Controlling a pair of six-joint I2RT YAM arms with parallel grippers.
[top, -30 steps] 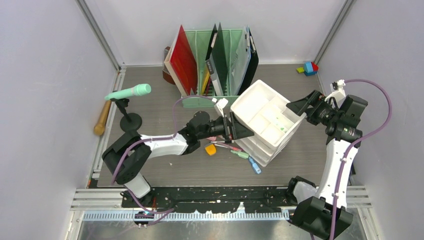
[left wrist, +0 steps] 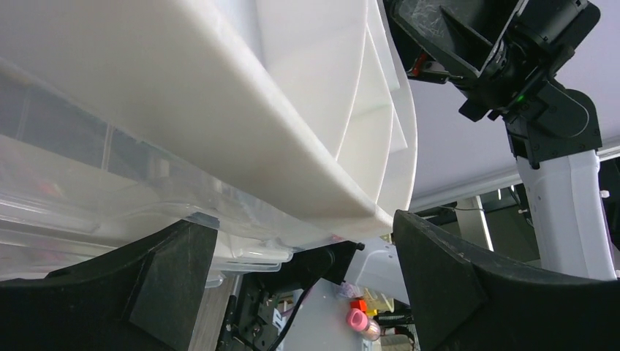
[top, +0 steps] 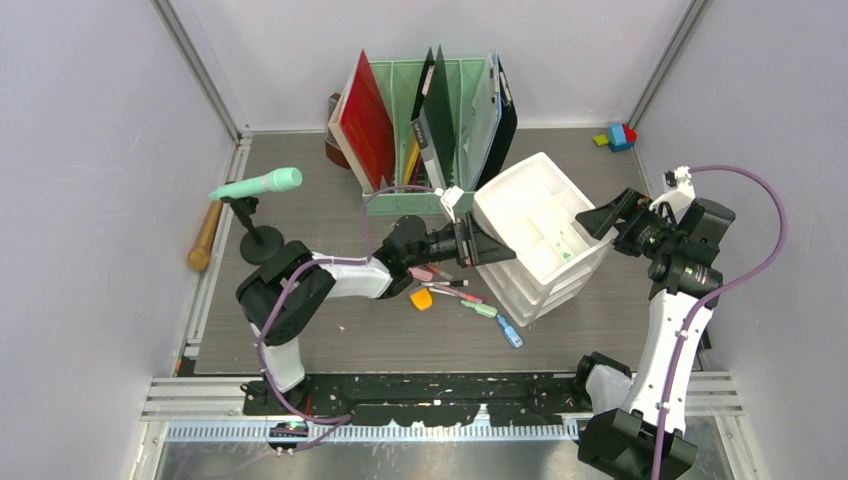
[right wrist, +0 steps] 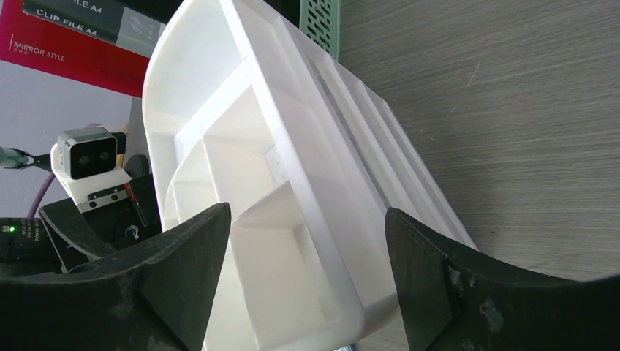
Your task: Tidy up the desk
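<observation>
A white drawer box (top: 508,192) with an open compartment tray on top stands askew on the right half of the desk. At its left side is my left gripper (top: 510,256); its fingers are apart, and a corner of the box (left wrist: 292,172) shows between them in the left wrist view. On the opposite side my right gripper (top: 584,226) is open, its fingers straddling the box's wall (right wrist: 322,183) in the right wrist view. Whether either gripper's fingers touch the box is unclear. Pens and markers (top: 480,309) lie loose beside the box, partly under the left gripper.
Behind stands a green file rack (top: 385,205) with upright folders, close to the box's back corner. At left are a lamp-like stand (top: 262,243) and an orange item (top: 421,299). Coloured blocks (top: 617,136) sit in the back right corner. The front left desk is clear.
The box has shifted slightly right and toward the back. My left gripper has moved right alongside it, while the right gripper has barely moved.
</observation>
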